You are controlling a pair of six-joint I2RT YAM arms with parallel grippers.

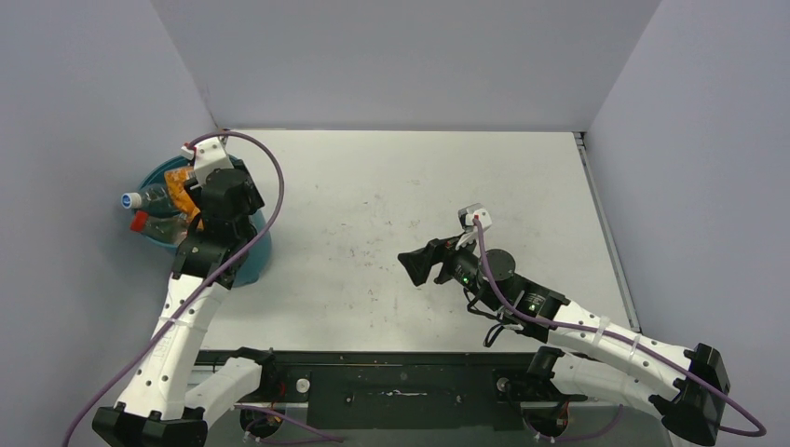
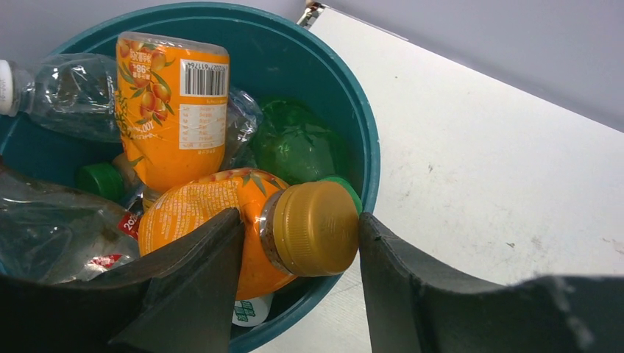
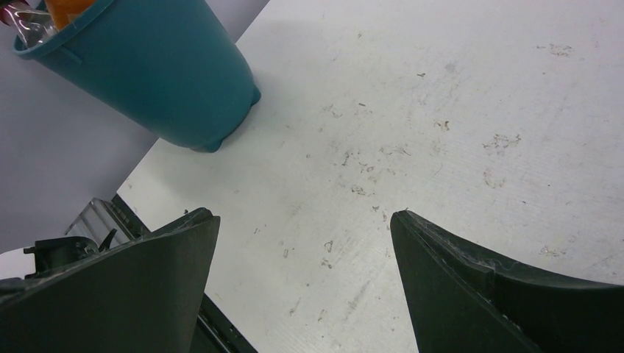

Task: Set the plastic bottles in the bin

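Observation:
The teal bin [image 2: 346, 95] stands at the table's left, full of plastic bottles, including two orange bottles [image 2: 169, 110] and clear bottles [image 2: 59, 228]. My left gripper is over the bin, its fingers on either side of the yellow-capped orange bottle [image 2: 313, 228] lying at the bin's near rim; whether it grips the cap I cannot tell. In the top view it hides part of the bin. My right gripper hangs open over the middle of the table, nothing between its fingers.
The white table [image 1: 373, 186] is bare apart from scuffs. Grey walls bound it on the left, back and right; the bin is close to the left wall.

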